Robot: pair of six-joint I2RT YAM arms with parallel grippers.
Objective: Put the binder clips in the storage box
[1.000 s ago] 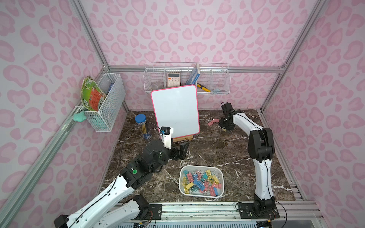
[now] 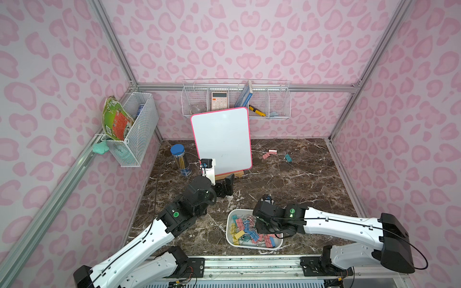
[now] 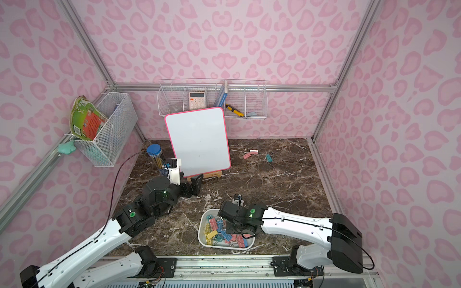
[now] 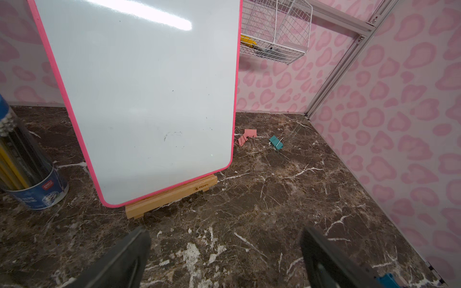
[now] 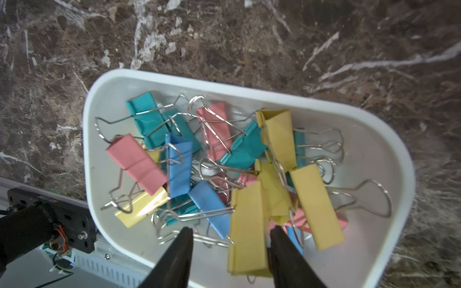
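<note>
The white storage box [image 5: 249, 96] holds several pink, teal, blue and yellow binder clips. My right gripper is over it, fingers apart. A yellow clip [image 5: 248, 225] shows between them, close to the right finger [image 5: 288, 261], with a gap to the left finger [image 5: 172, 259]. Whether it touches the right finger I cannot tell. On the far right of the table lie two pink clips [image 2: 272, 151] and one teal clip [image 2: 288, 158]. My left gripper stands open and empty in front of the whiteboard.
A pink-rimmed whiteboard [image 2: 222, 139] leans on a wooden stand [image 4: 170, 195]. To its left is a blue-lidded jar [image 2: 180, 160]. A wire basket [image 2: 278, 103] hangs on the back wall, another basket [image 2: 144, 129] at the left. The right half of the marble table is largely bare.
From among the far-right clips, my right arm has swung forward and left to the box. The teal clip is uncovered. My left arm has barely shifted.
</note>
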